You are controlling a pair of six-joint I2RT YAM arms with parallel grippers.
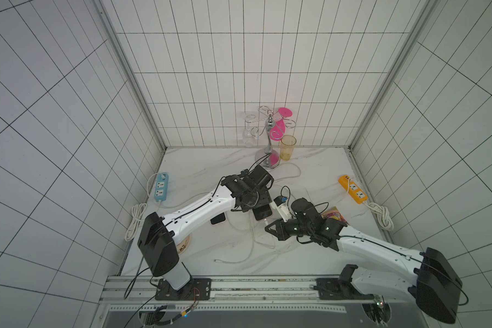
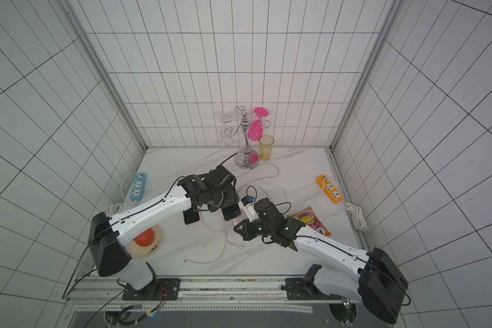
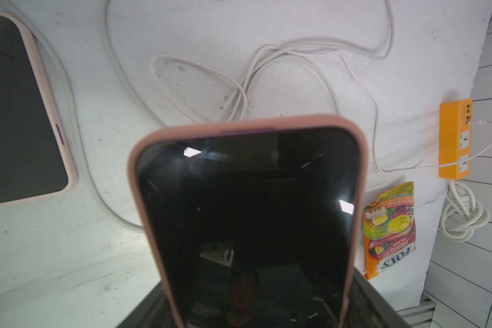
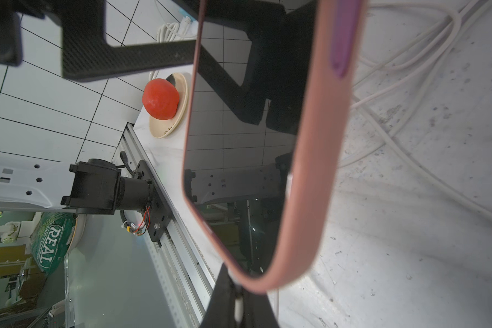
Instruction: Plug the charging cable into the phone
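A black-screened phone in a pink case [image 3: 251,207] is held up off the table, with my left gripper shut on its sides. Down at the bottom of the right wrist view, my right gripper is shut on the white end of the charging cable [image 4: 239,302], just below the phone's bottom edge. From the top left view, a white plug tip [image 1: 266,220] sticks out of the right gripper toward the phone [image 1: 263,212]. Whether the tip touches or enters the port cannot be made out.
A second pink-cased phone [image 3: 22,109] lies on the table to the left. White cables [image 3: 289,52] loop across the tabletop. An orange power strip [image 1: 352,189] and a candy bag [image 3: 389,229] are at right, a glass rack [image 1: 269,136] at the back.
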